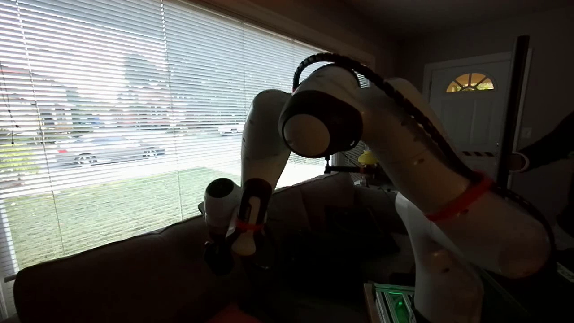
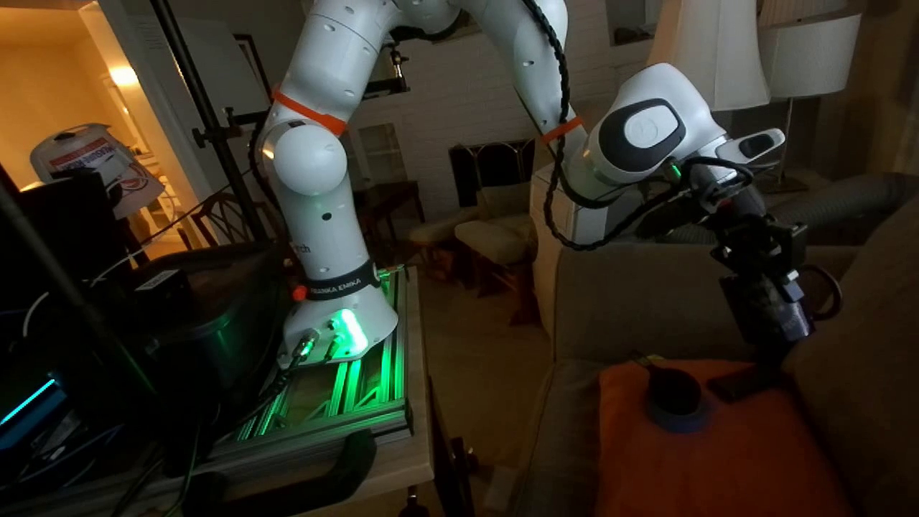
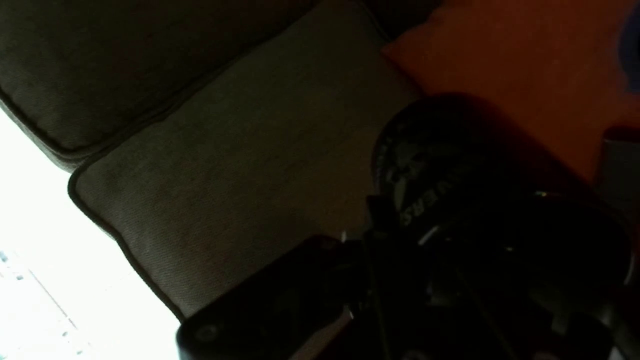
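Note:
A dark mug [image 2: 765, 309] with pale lettering hangs tilted above the couch, and my gripper [image 2: 762, 250] is shut on it. Its round handle sticks out on the right in exterior view 2. In the wrist view the dark mug [image 3: 420, 171] fills the lower right, partly lost in shadow. How the fingers sit on it is too dark to make out there. In exterior view 1 the gripper [image 1: 219, 253] is a dark shape in front of the couch back.
An orange cloth [image 2: 715, 461] covers part of the couch seat. On it are a blue bowl [image 2: 678, 421] with a black object in it and a dark block [image 2: 739, 382]. The couch back [image 2: 870, 336] rises close to the mug. A person's arm [image 1: 549, 137] is beside a black pole [image 1: 514, 107].

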